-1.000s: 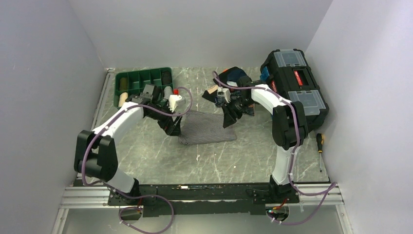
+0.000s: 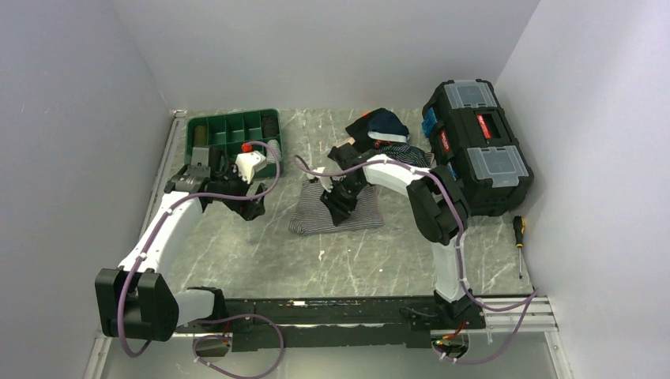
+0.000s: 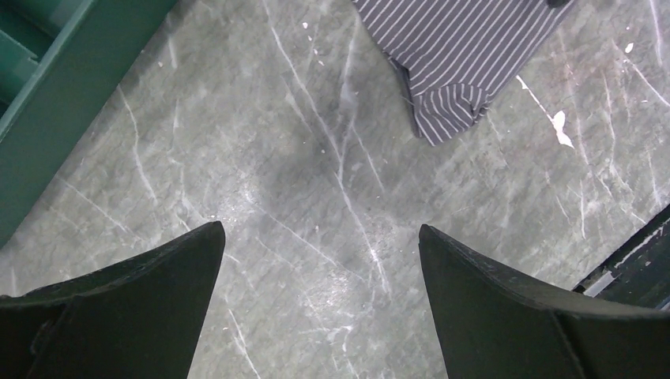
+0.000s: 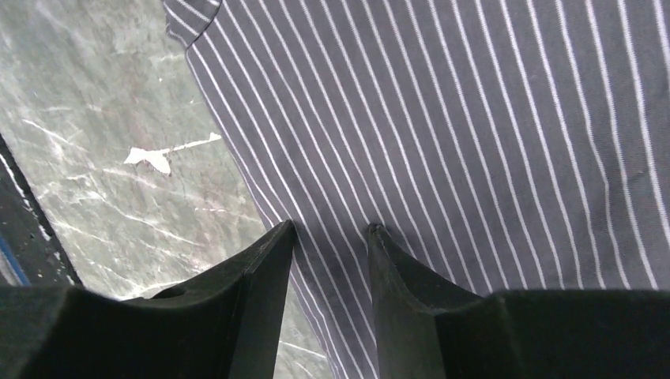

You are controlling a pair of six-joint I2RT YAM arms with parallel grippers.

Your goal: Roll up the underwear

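Grey striped underwear [image 2: 308, 217] lies spread on the marble table, one corner bunched at the left. My right gripper is down on the cloth near its front edge, fingers partly apart with fingertips pressed on the stripes; whether fabric is pinched is unclear. The top view shows the right arm covering part of the underwear. My left gripper is open over bare table, left of the underwear, with nothing between its fingers.
A green divided organizer [image 2: 237, 126] holding rolled items is at back left. A dark clothing pile [image 2: 383, 126] lies at the back. Black toolboxes [image 2: 482, 158] and a screwdriver [image 2: 519, 237] are at the right. The front table area is clear.
My right gripper has moved left and down onto the underwear. My left gripper has drawn back to the left, away from the cloth.
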